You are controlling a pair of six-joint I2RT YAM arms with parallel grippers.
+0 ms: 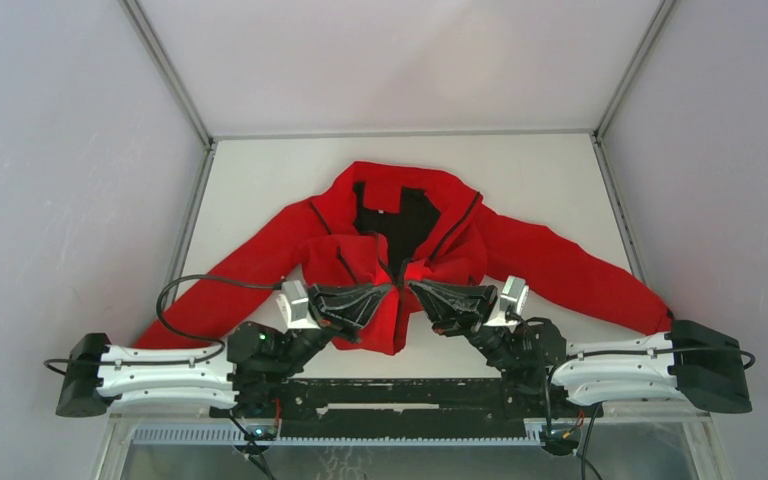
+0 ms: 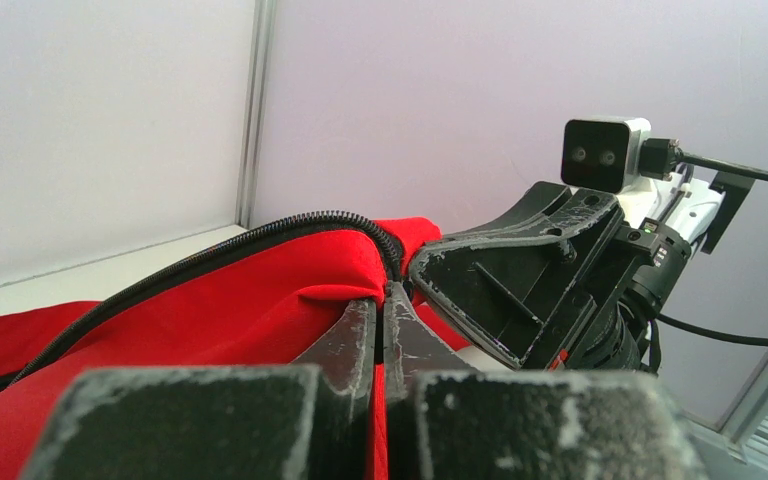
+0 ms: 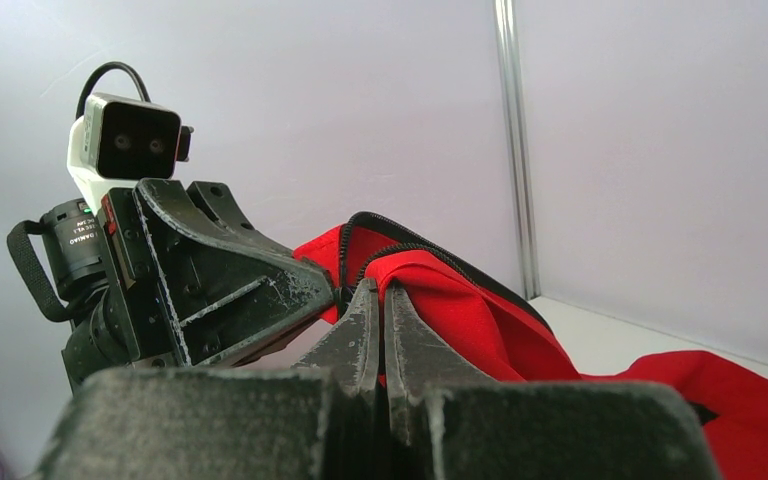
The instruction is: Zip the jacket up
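Observation:
A red jacket (image 1: 360,200) lies spread on the white table, its collar at the back and its front parted over a black lining. My left gripper (image 1: 392,286) is shut on the left front edge, raised off the table. Opposite it, my right gripper (image 1: 408,284) is shut on the right front edge, the two fingertips almost meeting. In the left wrist view a black zipper tape (image 2: 330,222) arches over the fabric and down to the fingertips. The right wrist view shows zipper teeth (image 3: 410,248) beside the pinched red cloth. Any slider or pin is hidden by the fingers.
The sleeves spread to both sides, the left sleeve (image 1: 250,265) partly beneath my left arm and the right sleeve (image 1: 580,280) reaching towards my right arm. Pale walls (image 1: 70,180) enclose the table. Bare table (image 1: 530,180) shows behind the jacket.

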